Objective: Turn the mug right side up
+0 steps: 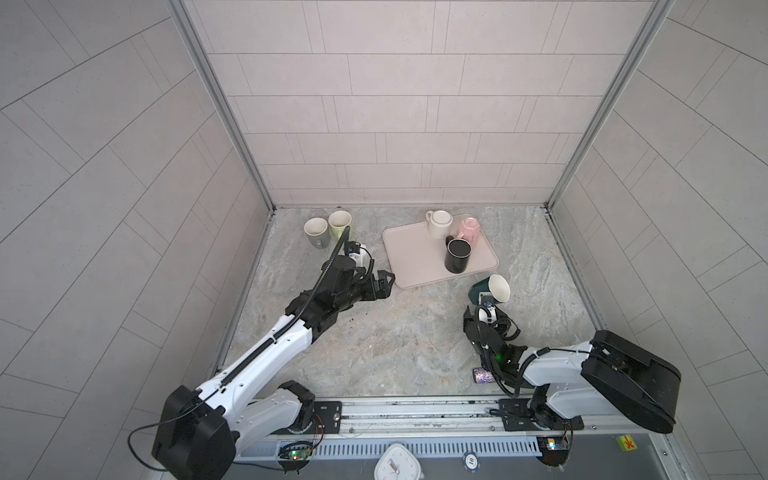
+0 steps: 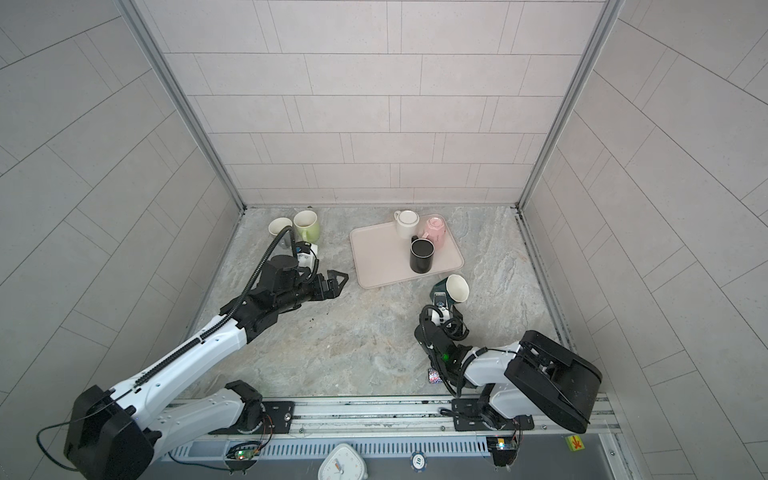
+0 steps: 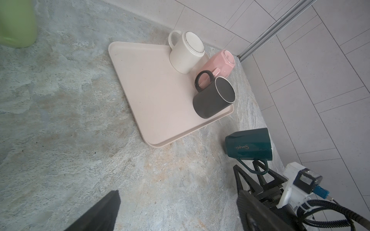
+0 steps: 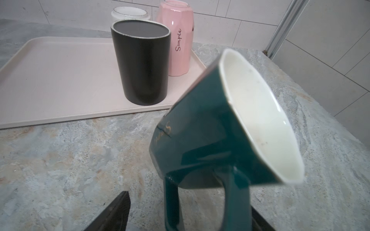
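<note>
A dark green mug with a cream inside leans well over in front of my right gripper, its mouth facing right and up. Its handle comes down between the fingers of that gripper, which stand apart; contact with them cannot be made out. Whether the mug's base bears on the table is unclear. Over the table left of the tray, my left gripper is open and empty.
On the pink tray, the black mug stands upright, while the white mug and pink mug are bottom up. Grey and green mugs stand at the back left. The front middle table is bare.
</note>
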